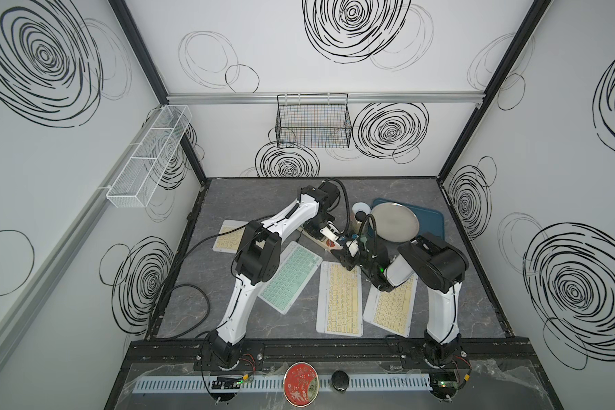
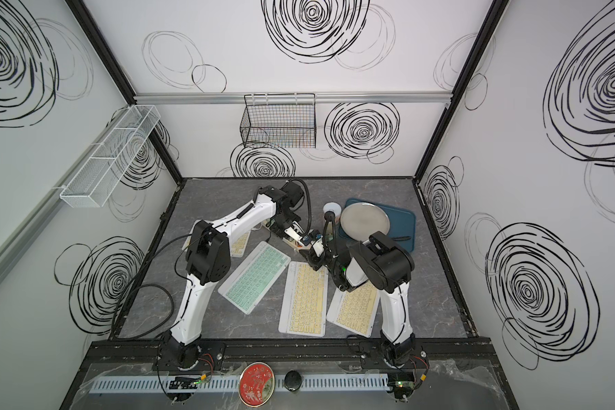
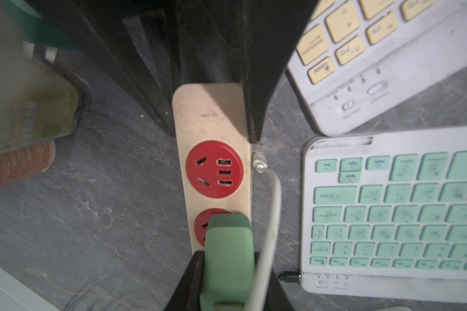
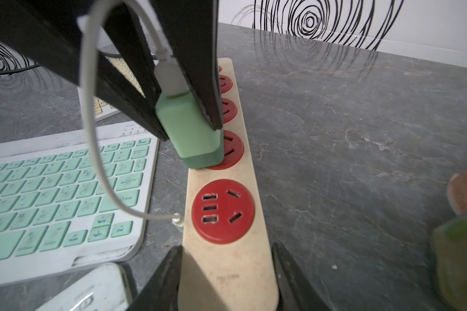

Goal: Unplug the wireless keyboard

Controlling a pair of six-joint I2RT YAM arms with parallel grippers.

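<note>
A wooden power strip [image 4: 228, 274] with red sockets lies mid-table. In the left wrist view a green charger block [image 3: 227, 259] with a white cable sits over a socket, my left gripper shut on it; in the right wrist view the block stands above the socket beside the near one, cable plugged into its top. My right gripper is around the strip's near end, open, its fingers either side. A mint keyboard [image 3: 389, 207] lies beside the strip.
Several yellow keyboards [image 1: 341, 297] lie near the front. A blue tray [image 1: 427, 218] with a plate [image 1: 395, 222] stands at the back right. A cup-like object [image 4: 464, 189] is close right of the strip.
</note>
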